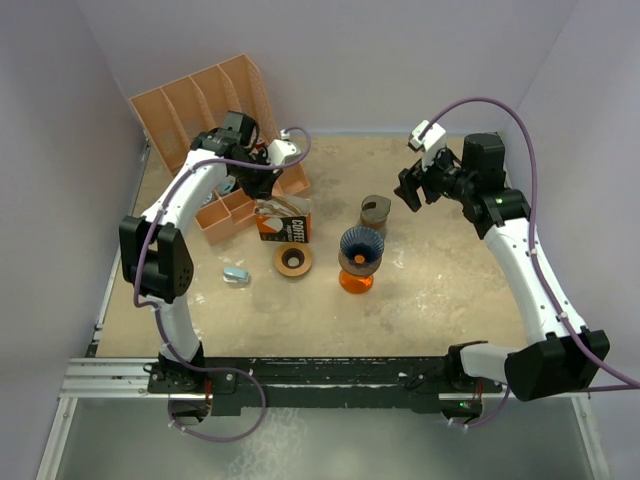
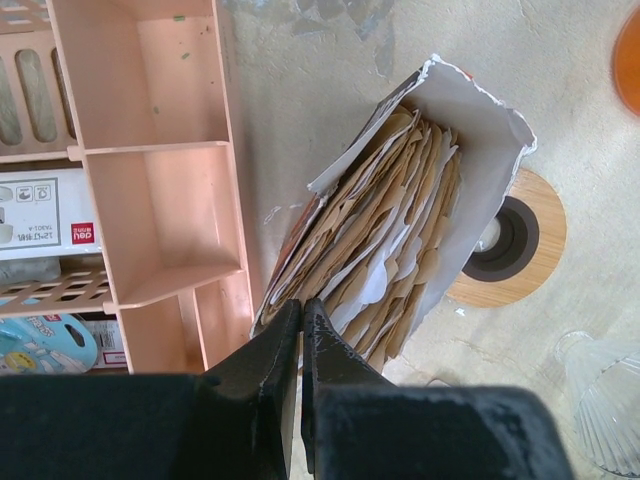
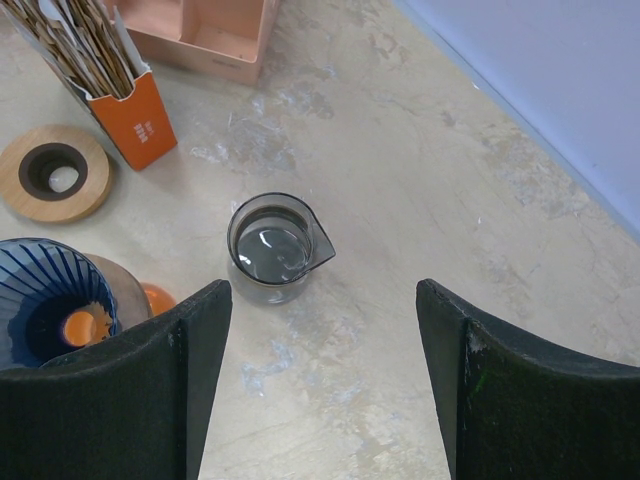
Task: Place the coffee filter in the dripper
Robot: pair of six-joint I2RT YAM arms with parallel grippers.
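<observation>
An orange and white box (image 1: 283, 222) marked COFFEE stands upright, packed with brown and white paper filters (image 2: 385, 225). My left gripper is shut over the near end of the filters, its tips close together. No paper shows between them, and whether they touch the filters cannot be made out. The ribbed blue dripper (image 1: 361, 245) stands on an orange base (image 1: 356, 282), its cone bare inside in the right wrist view. Off to the right, my right gripper hangs open and empty above the table.
Between box and dripper lies a wooden ring (image 1: 293, 259); a glass pitcher (image 3: 272, 248) stands behind the dripper. A pink organizer (image 1: 228, 212) borders the box on the left. Nearer the front sits a small light-blue item (image 1: 235, 275). The table's right side is clear.
</observation>
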